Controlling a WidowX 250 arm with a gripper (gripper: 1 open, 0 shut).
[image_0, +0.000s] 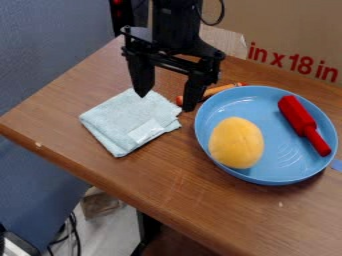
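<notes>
My black gripper (166, 82) hangs over the wooden table with its two fingers spread wide and nothing seen between them. It is above and behind a folded light-blue cloth (123, 125). An orange object (217, 90), partly hidden by the right finger, lies behind the gripper. To the right, a blue plate (267, 167) holds a yellow rounded item (235, 144) and a red item with a narrow end (301, 120).
The wooden table (187, 200) is clear at the front and at the left. A cardboard box (287, 45) stands at the back right. Cables hang below the table's left edge.
</notes>
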